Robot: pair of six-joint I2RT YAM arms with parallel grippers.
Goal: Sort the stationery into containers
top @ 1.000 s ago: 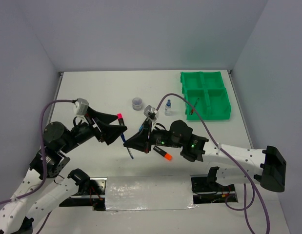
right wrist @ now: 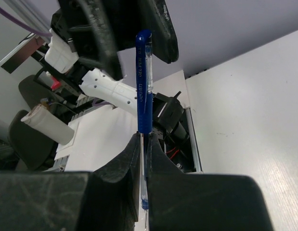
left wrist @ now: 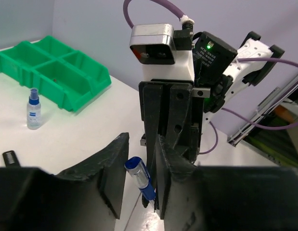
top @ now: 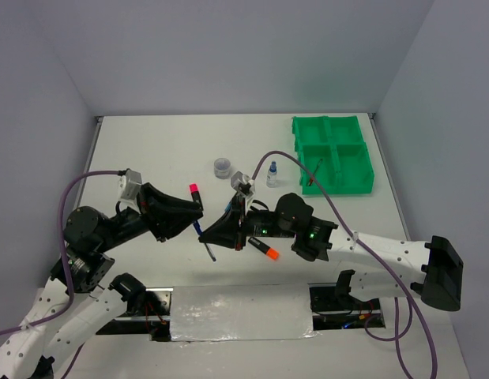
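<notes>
A blue gel pen (right wrist: 144, 82) stands upright in my right gripper, which is shut on it. My left gripper is part open around the pen's capped upper end, whose blue cap (left wrist: 139, 173) shows between its fingers; whether they touch it is unclear. In the top view both grippers meet over the middle of the table. The green compartment tray (top: 347, 180) stands at the back right with a red-and-green item in it.
A clear round container (top: 222, 167), a spray bottle (top: 272, 175), a marker with a red end (top: 193, 191) and one with an orange end (top: 265, 249) are on the white table (top: 141, 142). The back left is clear.
My left gripper has moved slightly down in the top view, closer around the pen. The right arm looks unchanged.
</notes>
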